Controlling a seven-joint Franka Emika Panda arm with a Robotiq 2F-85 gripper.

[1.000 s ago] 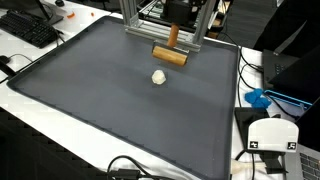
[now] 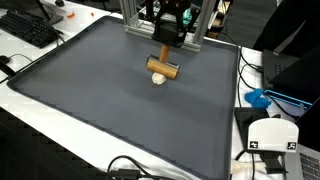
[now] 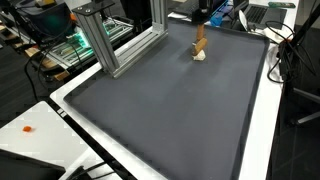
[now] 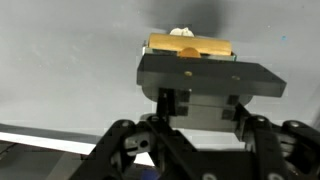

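A T-shaped wooden tool [image 2: 162, 67] stands upright on the grey table, its crosspiece low and its short orange-brown handle [image 2: 164, 53] rising into my gripper [image 2: 168, 40]. The gripper seems shut on the handle, though its dark body hides the fingertips. A small crumpled white object [image 2: 158, 79] lies just in front of the crosspiece, touching it or nearly so. Seen from the wrist, a wide dark slab [image 4: 210, 72] covers the handle, with the wooden crosspiece [image 4: 190, 44] showing past it and the white object [image 4: 180, 32] at that far edge.
The grey tabletop [image 3: 160, 105] is clear across most of its area. A silver-grey metal frame [image 3: 135, 48] stands beside the table edge. A keyboard [image 2: 28, 32] and a blue item [image 2: 258, 98] lie off the grey tabletop.
My gripper and the wooden tool have moved together toward the front of exterior view 1, closing the gap to the white object. The white object stays nearly where it was.
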